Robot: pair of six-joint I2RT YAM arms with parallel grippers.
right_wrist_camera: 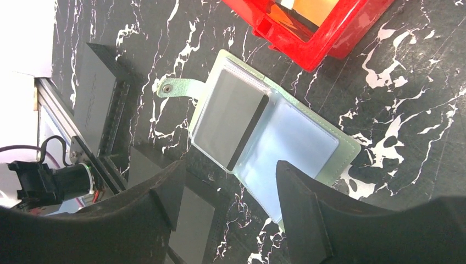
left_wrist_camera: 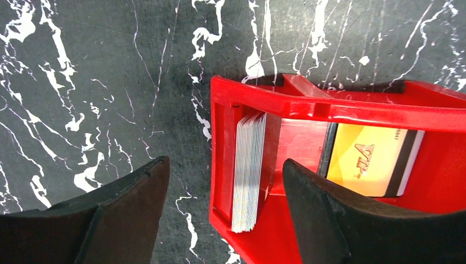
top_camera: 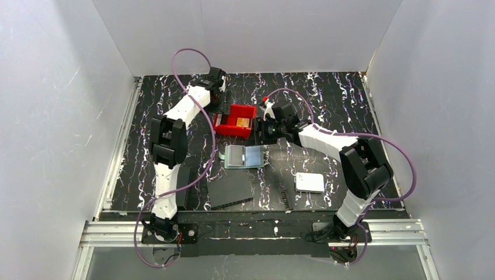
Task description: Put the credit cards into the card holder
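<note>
In the top view, the card holder [top_camera: 245, 157] lies open on the table in front of the red box. Its left sleeve [right_wrist_camera: 229, 114] contains a grey card with a black stripe; the bluish right sleeve [right_wrist_camera: 291, 146] shows no clear card. White-edged cards [left_wrist_camera: 248, 173] stand packed in the red box's end slot, and a yellow card [left_wrist_camera: 368, 157] rests further inside. My left gripper hangs over that slot, part open, its fingers on either side of the white-edged stack and nothing gripped. Above the holder's far side, my right gripper is also open and empty.
The red box [top_camera: 234, 132] stands just behind the holder. Dark flat panels [top_camera: 230, 191] lie toward the front left, and a white case [top_camera: 309, 182] sits at the right. Bare marbled table stretches behind and right of the box.
</note>
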